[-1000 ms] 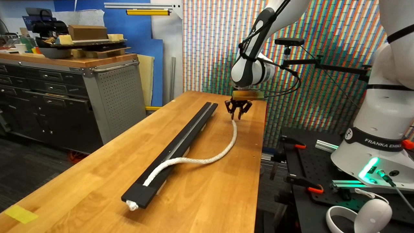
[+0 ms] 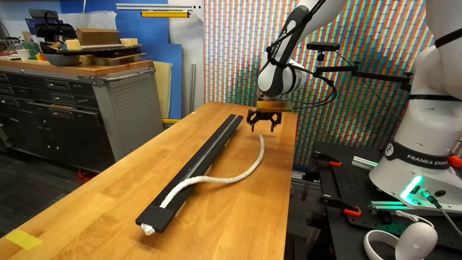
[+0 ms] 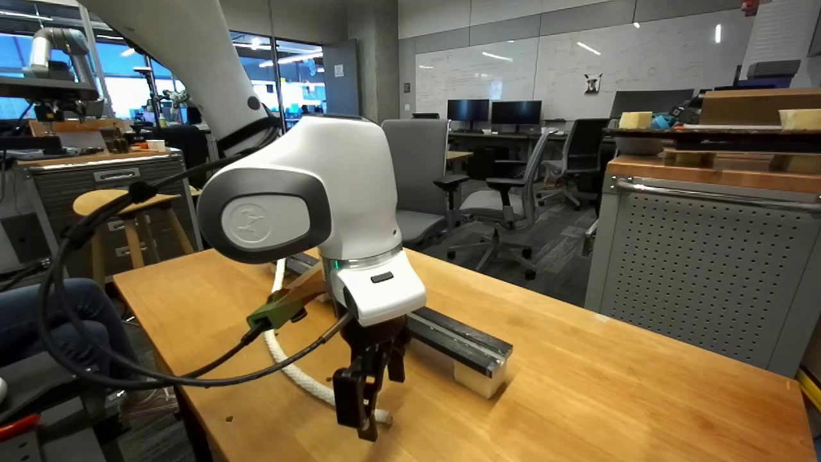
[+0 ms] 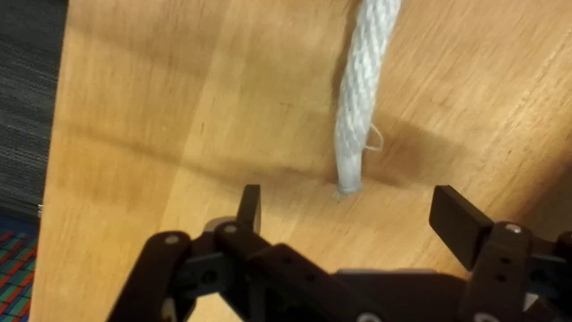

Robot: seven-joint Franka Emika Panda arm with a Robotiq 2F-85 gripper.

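A white rope curves across the wooden table, its near end passing through the front block of a long black grooved rail. The rope's far end lies loose on the wood to the right of the rail. Just above and beyond that end hangs my gripper, open and pointing down. In the wrist view, the rope's tip lies in front of the wide gap between the dark fingers, touching neither. Exterior view 2 shows the gripper low over the table, partly covering the rope near its end.
The rail stands on pale wooden blocks, raised off the table. Bare wood lies on both sides of it. The table's right edge runs close to the gripper. Yellow tape marks the near left corner.
The gripper's fingers have spread from nearly together to wide apart, and the gripper has shifted slightly left and up. The rope and rail look unmoved.
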